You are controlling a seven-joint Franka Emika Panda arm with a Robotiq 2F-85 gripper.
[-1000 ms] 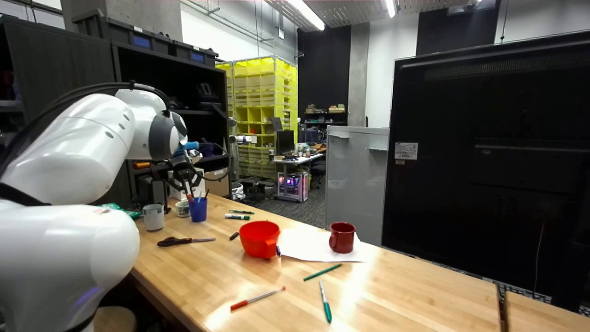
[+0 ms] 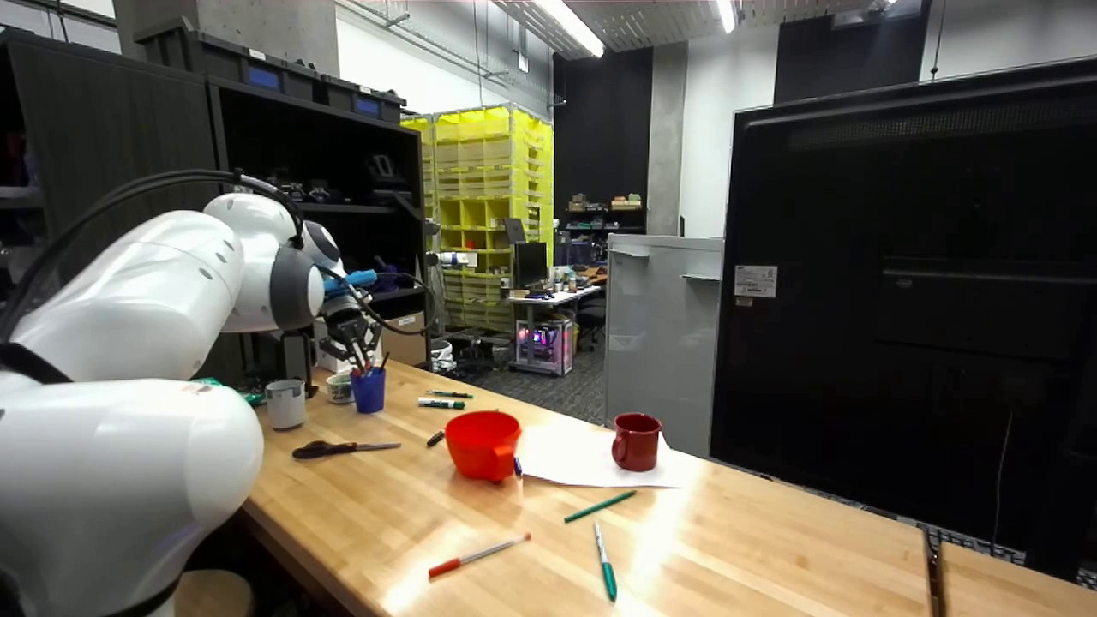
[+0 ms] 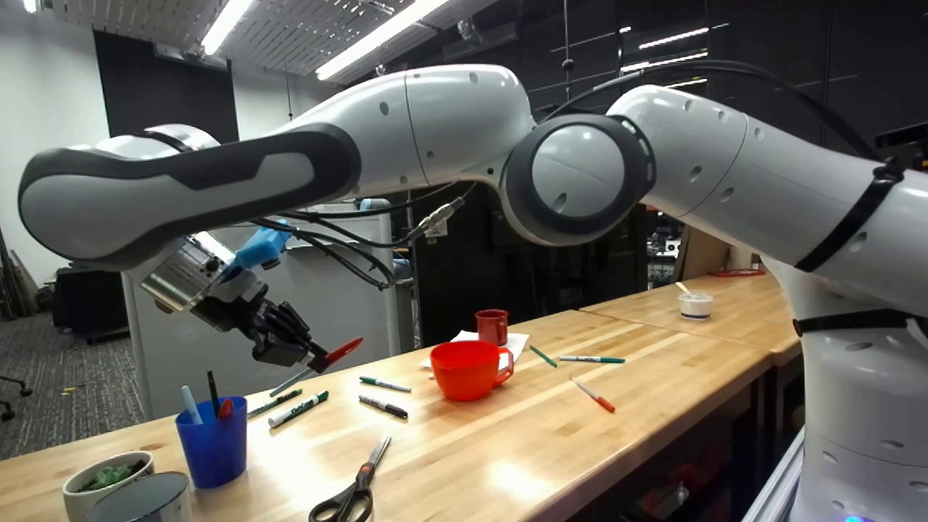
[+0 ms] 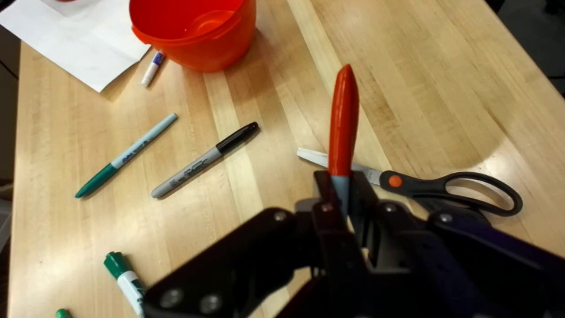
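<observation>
My gripper (image 3: 315, 355) is shut on a red-capped marker (image 3: 344, 349). The marker is tilted, its red cap to one side of the fingers and its pale barrel (image 3: 291, 381) to the other. In the wrist view the red cap (image 4: 344, 119) points away from the fingertips, and the fingers hide part of the barrel. A blue cup (image 3: 212, 448) holding several pens stands on the table, lower than the gripper and to its left in exterior view 2. In exterior view 1 the gripper (image 2: 352, 348) appears just above that cup, small and partly unclear.
Scissors (image 4: 418, 183), a black marker (image 4: 205, 161), a green-capped marker (image 4: 127, 155) and a red bowl-like cup (image 4: 212, 47) lie on the table. A plant pot (image 3: 106, 478) and grey mug (image 3: 143, 503) stand close to the blue cup. The table's near right is mostly clear.
In exterior view 1 the arm's upper links have sunk slightly and the wrist has shifted a little. The gripper remains near the blue cup; the table objects have not moved.
</observation>
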